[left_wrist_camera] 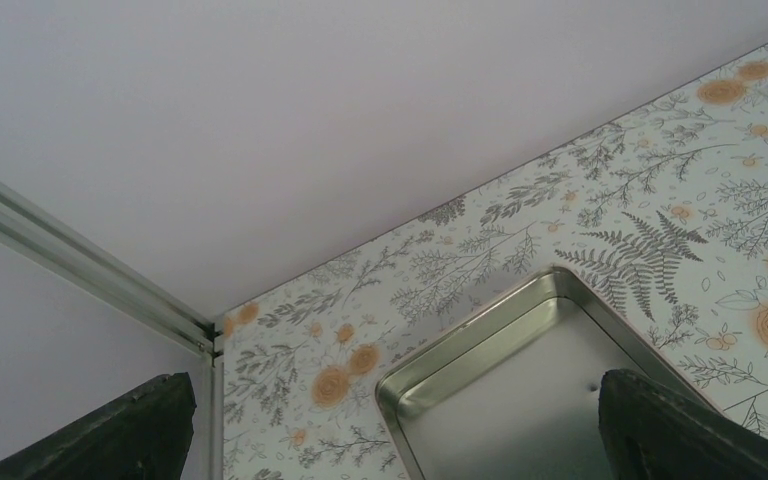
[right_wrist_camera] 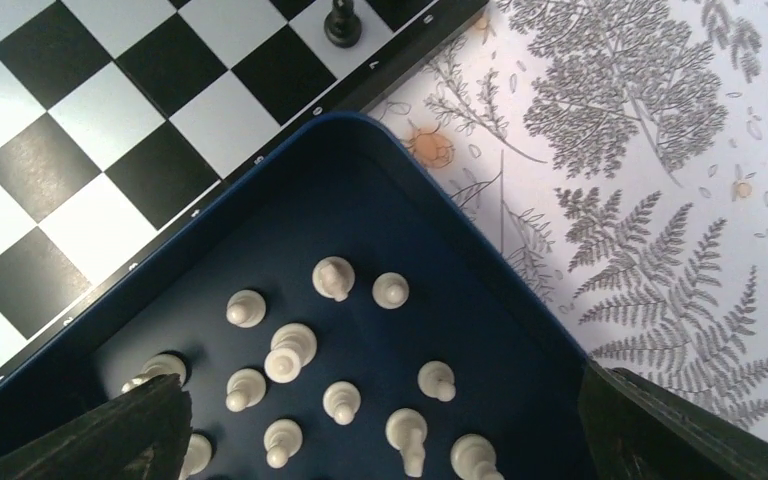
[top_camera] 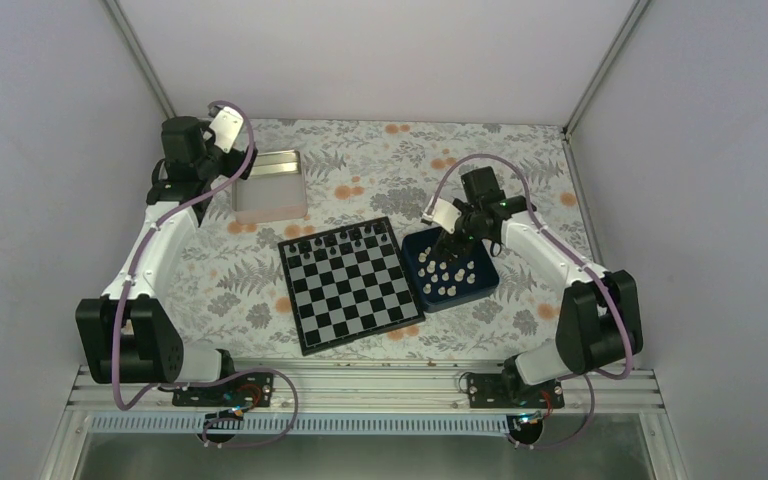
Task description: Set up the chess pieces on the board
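Note:
The chessboard (top_camera: 352, 290) lies mid-table, with several black pieces (top_camera: 343, 236) standing along its far side. One black piece (right_wrist_camera: 342, 24) shows near the board's edge in the right wrist view. Right of the board is a dark blue bin (top_camera: 493, 283) with several white pieces (right_wrist_camera: 291, 352) spread over its floor, most of them upright. Over the bin's far part hovers my right gripper, open, its fingers wide apart and empty above the white pieces. My left gripper hangs open and empty by the grey tray (left_wrist_camera: 392, 408) at the back left.
That tray looks empty, though its near part is cut off in the left wrist view. The bin's wall (right_wrist_camera: 440, 200) stands close beside the board's edge. Patterned table surface (top_camera: 400, 180) is clear behind the board.

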